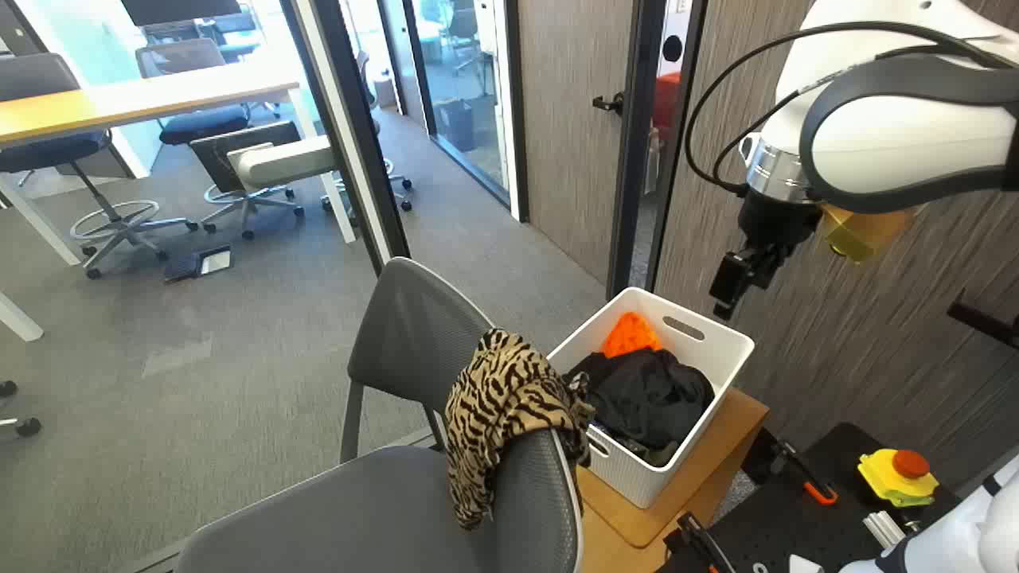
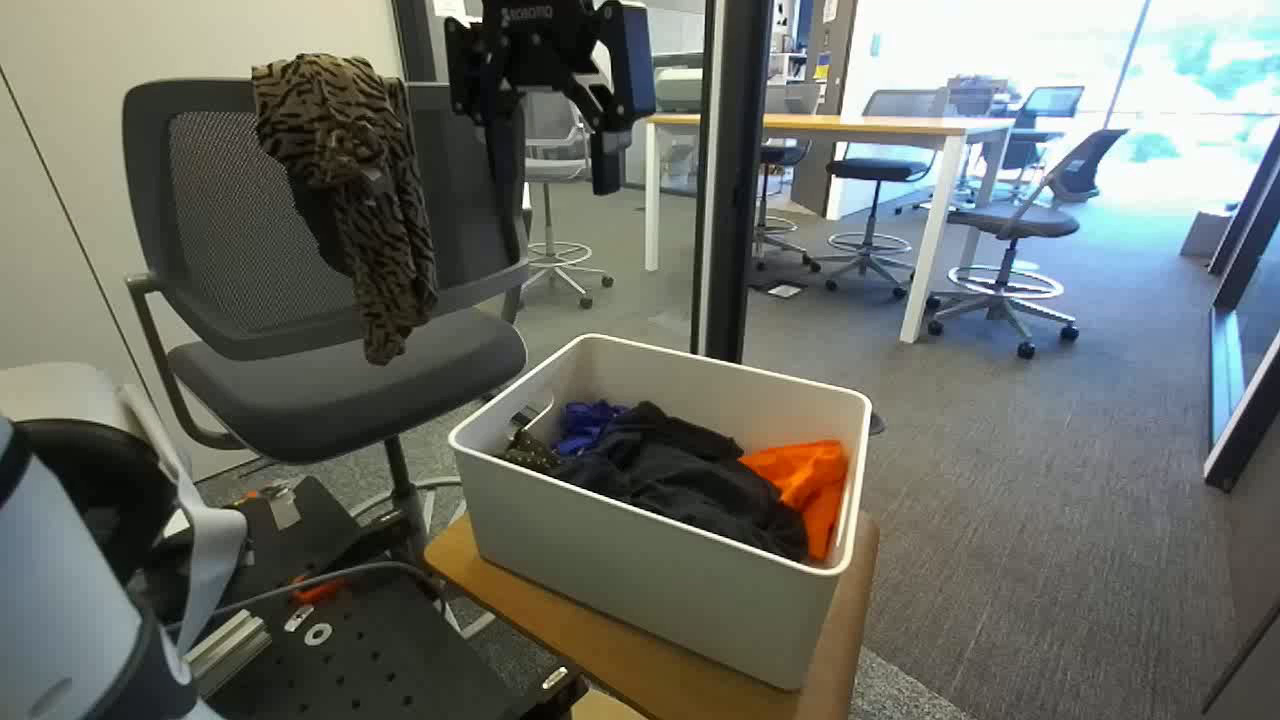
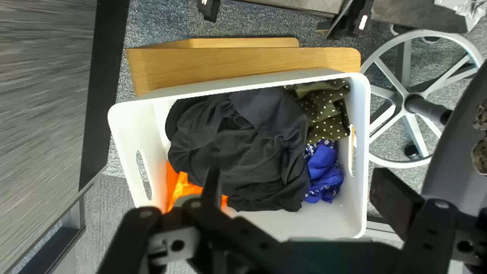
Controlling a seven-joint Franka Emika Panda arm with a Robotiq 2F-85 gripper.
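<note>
A white bin [image 2: 648, 594] holds several cloths: a black one [image 3: 242, 146] across the middle, an orange one [image 2: 801, 480], a blue patterned one [image 3: 323, 171] and a green dotted one [image 3: 326, 112]. Draped over the grey chair's backrest hangs a tiger-striped cloth [image 1: 511, 401], only a sliver of which shows at the wrist view's right edge. My gripper [image 2: 609, 150] is up in the air above the bin's level, its fingers wide apart and empty. From the wrist, its fingers [image 3: 395, 201] frame the bin from above without touching the cloths.
The bin stands on a wooden stool [image 1: 735, 430] beside the grey chair [image 1: 401, 516]. A black base plate [image 2: 384, 648] with tools and a yellow-red stop button [image 1: 903, 473] lies close by. A wood-panelled wall [image 1: 860, 353] bounds one side.
</note>
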